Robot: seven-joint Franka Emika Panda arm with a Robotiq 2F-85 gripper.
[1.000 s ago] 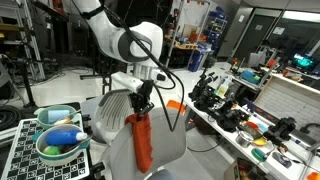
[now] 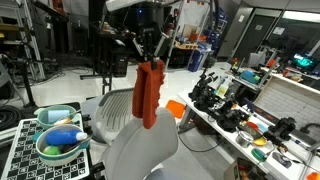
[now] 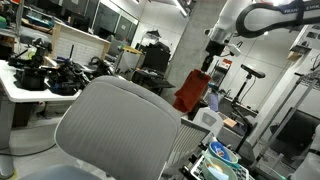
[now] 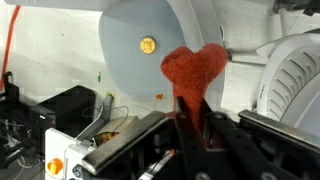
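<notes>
A red-orange cloth (image 2: 148,92) hangs in the air, its upper end pinched by my gripper (image 2: 153,62), which is shut on it. Below it in exterior view 1 stands the grey-white chair (image 2: 140,148). The second exterior view has the cloth (image 3: 191,91) hanging beyond the chair back (image 3: 118,128), under the gripper (image 3: 207,68). Seen from the wrist, the cloth (image 4: 194,72) bulges out past the dark fingers, with the chair's grey surface (image 4: 135,55) beneath. The cloth leaves most of the fingertips uncovered there.
Teal and white bowls with items (image 2: 62,136) stand on a dark rack at the left. A second white slatted chair (image 2: 114,108) is close behind the first. A cluttered bench (image 2: 225,100) runs along the right. Floor shows between chair and bench.
The cloth and gripper have risen from the chair, where the cloth hung in front of the back. It now hangs clear above, slightly right of where it was.
</notes>
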